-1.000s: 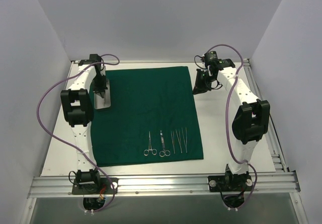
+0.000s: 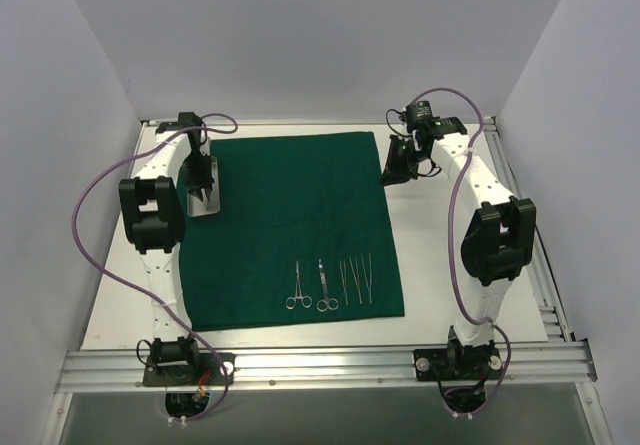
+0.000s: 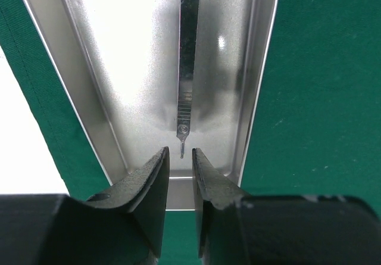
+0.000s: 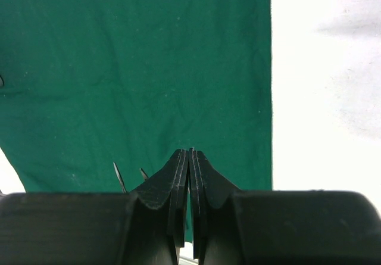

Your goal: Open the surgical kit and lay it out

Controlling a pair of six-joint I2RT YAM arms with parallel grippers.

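A steel tray [image 3: 265, 50] sits on the green drape [image 2: 280, 195] at the upper left. Inside it lies a slim metal scalpel handle [image 3: 187, 56], narrow tip toward my left gripper. That gripper hovers at the tray's near end, part open, nothing visible between its fingers. My right gripper is shut over the drape's upper right edge; nothing shows between its fingertips. Laid out along the lower drape are a clamp [image 2: 298, 293], scissors [image 2: 326, 295] and several slim forceps-like instruments [image 2: 359, 285].
The drape's middle and upper right are clear. Bare white table [image 2: 440, 275] borders it on the right and in a strip on the left. Walls surround the table at the back and sides.
My left arm has shifted slightly over the tray. The right arm and the laid-out instruments look unchanged.
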